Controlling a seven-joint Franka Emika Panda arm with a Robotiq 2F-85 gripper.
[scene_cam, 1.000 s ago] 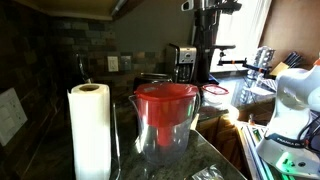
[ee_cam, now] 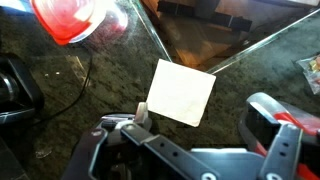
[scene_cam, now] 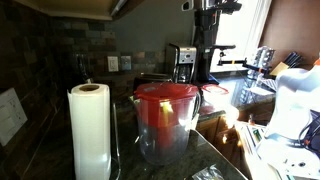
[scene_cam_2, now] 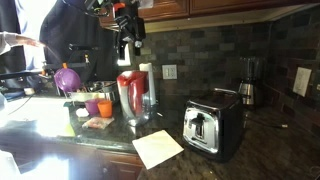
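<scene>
My gripper stands open at the bottom of the wrist view, its dark fingers apart with nothing visible between them. In exterior view 2 the gripper hangs high above the counter, over a clear pitcher with red on it. The same pitcher with its red lid stands upright in the foreground of exterior view 1. A pale square sheet lies flat on the dark counter, ahead of the fingers. A black and chrome toaster stands right of that sheet in exterior view 2.
A paper towel roll stands left of the pitcher. Colored cups crowd the counter's far left in exterior view 2. A blender is by the back wall. A red-rimmed item shows at the wrist view's top left.
The white form at the right edge of exterior view 1 has shifted a little. The pitcher and paper towel roll look unmoved, and the gripper shows no clear change.
</scene>
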